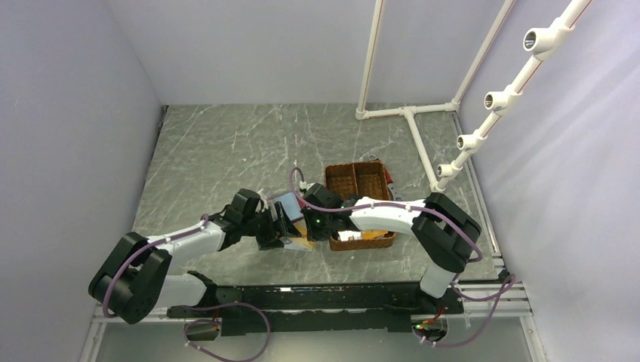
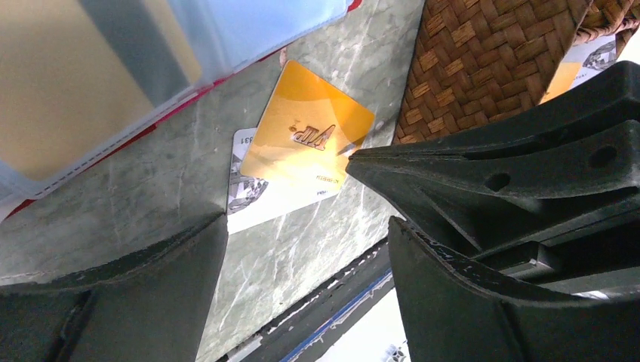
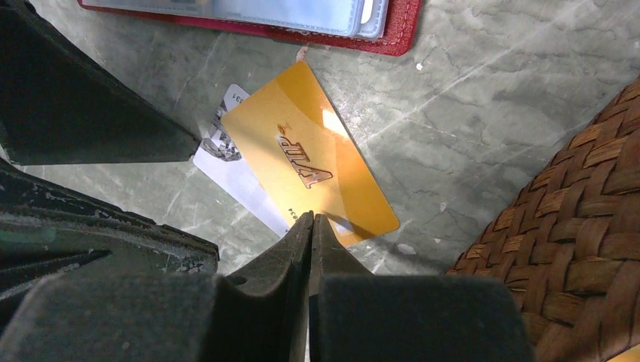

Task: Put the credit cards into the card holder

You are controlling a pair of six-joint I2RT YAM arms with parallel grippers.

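Note:
An orange-yellow card [image 3: 302, 143] lies over a white card [image 3: 238, 183] on the marble table, skewed across it. Just behind them is the red card holder with clear sleeves, open flat; a tan card-like panel shows in a sleeve [image 2: 83, 90] in the left wrist view. My left gripper is part open at the cards' left side, the white card's end near its fingertips. From the right, my right gripper is shut with nothing seen between its fingers, its tips over the yellow card's front edge. Whether they press on it, I cannot tell.
A brown wicker basket [image 1: 340, 167] with compartments stands right of the cards, partly under my right arm. Cards [image 2: 577, 72] show inside it. The two grippers are very close together. The table [image 1: 219, 151] is clear at the back left.

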